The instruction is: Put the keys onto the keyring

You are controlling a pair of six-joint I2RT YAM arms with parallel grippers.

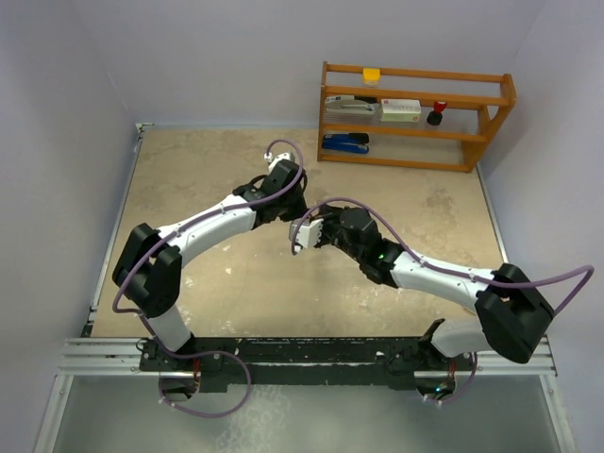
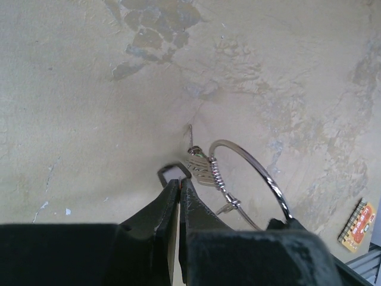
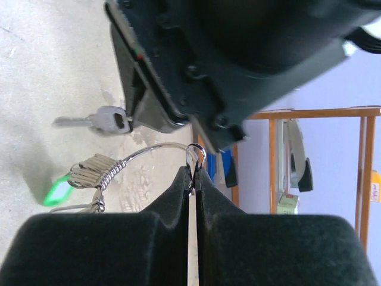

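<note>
In the right wrist view a silver key (image 3: 111, 120) points away from the tip of my left gripper, which is shut on the end with the hole. Seen from the left wrist, the left gripper has its fingers together. My right gripper is shut on the wire keyring (image 3: 146, 151), whose loop passes between its fingertips. The keyring's coiled part (image 2: 215, 174) hangs beside the left gripper's tip, apart from the key. From above, the arms hide most of the key and the keyring.
A wooden shelf (image 1: 415, 132) with boxes and tools stands at the back right. Something blurred and green (image 3: 58, 190) shows below the coil. A small notebook (image 2: 357, 224) lies far right in the left wrist view. Most of the table (image 1: 236, 293) is clear.
</note>
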